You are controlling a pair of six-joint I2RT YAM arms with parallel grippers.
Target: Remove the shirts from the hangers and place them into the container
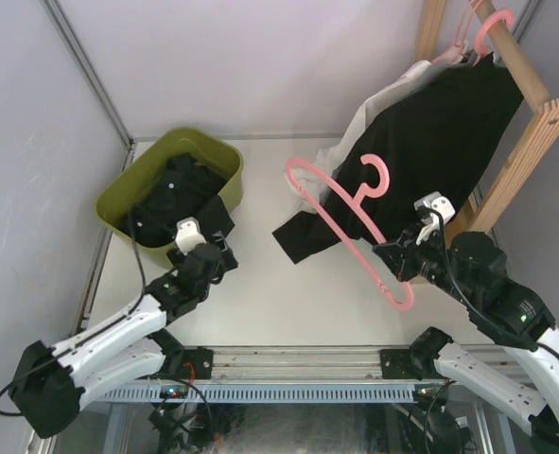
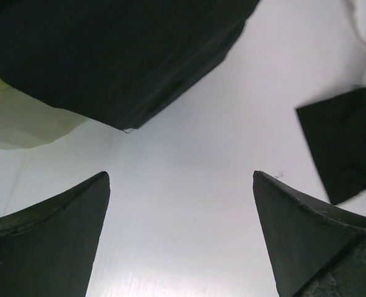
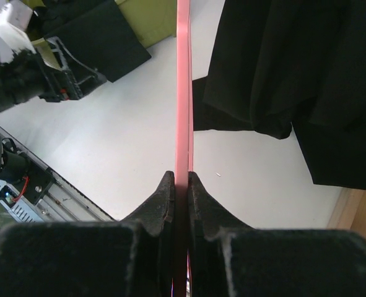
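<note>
An empty pink hanger (image 1: 340,219) (image 3: 184,93) is in my right gripper (image 1: 393,253), which is shut on it. A black shirt (image 1: 175,194) (image 2: 121,55) lies in the green bin (image 1: 113,203), draped partly over its front rim. My left gripper (image 1: 220,257) is open just in front of the bin, with white table between its fingers.
More garments, a black one (image 1: 430,123) and a white one (image 1: 364,118), hang on pink hangers from a wooden rack (image 1: 511,175) at the right, their lower ends reaching the table (image 1: 260,303). The middle front of the table is clear.
</note>
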